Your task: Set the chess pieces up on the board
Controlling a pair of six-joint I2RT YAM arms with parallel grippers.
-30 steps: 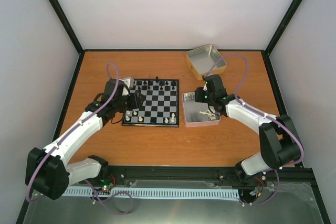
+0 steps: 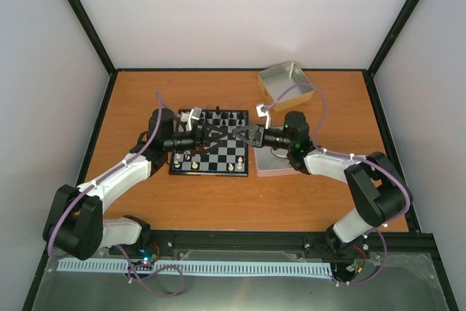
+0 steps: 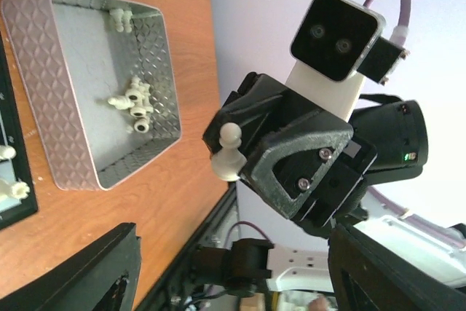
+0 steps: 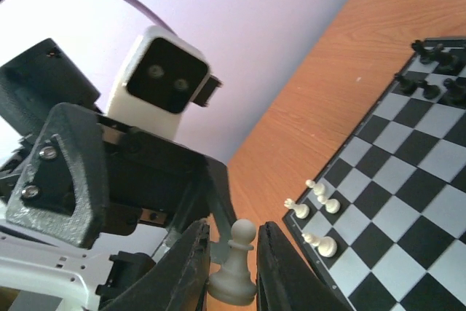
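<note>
A white chess piece (image 3: 228,159) is held sideways, its head toward the back, in my right gripper, which is shut on it; the two grippers face each other over the board's middle. My left gripper is open, its fingers wide apart, with that piece just beyond them. The checkered board (image 2: 218,165) carries black pieces (image 4: 455,91) along its far part and several white pieces (image 4: 325,245) along its near part. In the left wrist view the pink box (image 3: 69,107) holds several loose white pieces (image 3: 136,96).
A tan tray (image 2: 284,81) sits at the back right, behind the pink box. The wooden table is clear in front of the board, and the pink box sits at the board's right side.
Both arms have moved toward each other over the board. The right gripper has travelled left from above the pink box to face the left one; the left gripper has shifted right.
</note>
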